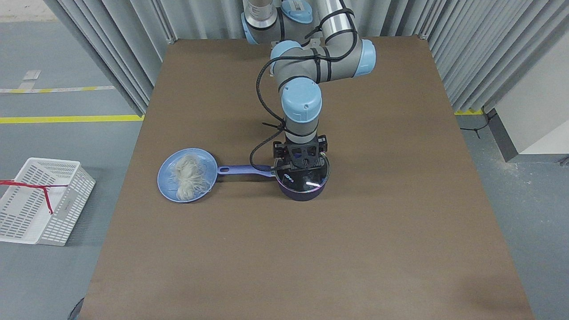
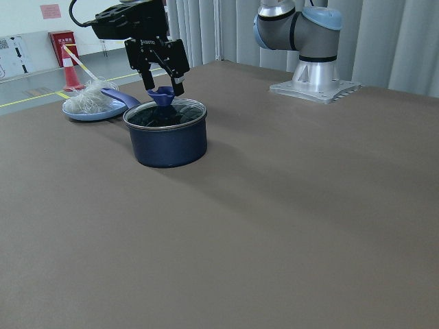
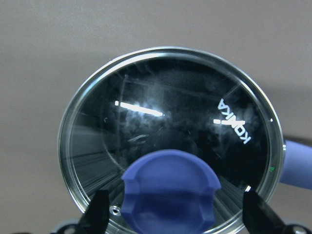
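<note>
A dark blue pot point(image 2: 164, 151) with a glass lid point(image 3: 170, 97) stands on the table, its blue handle point(image 1: 245, 170) pointing toward a plate. My gripper point(image 2: 160, 83) is down over the lid's blue knob point(image 3: 168, 192). The fingers are open on either side of the knob, with space between them and it in the wrist view. In the front view the arm's wrist hides the knob.
A blue plate point(image 1: 165, 181) with a nest of pale strands point(image 1: 189, 176) sits beside the handle. The rest of the brown table point(image 1: 309, 256) is clear. A white basket point(image 1: 64, 213) is on the floor at the left.
</note>
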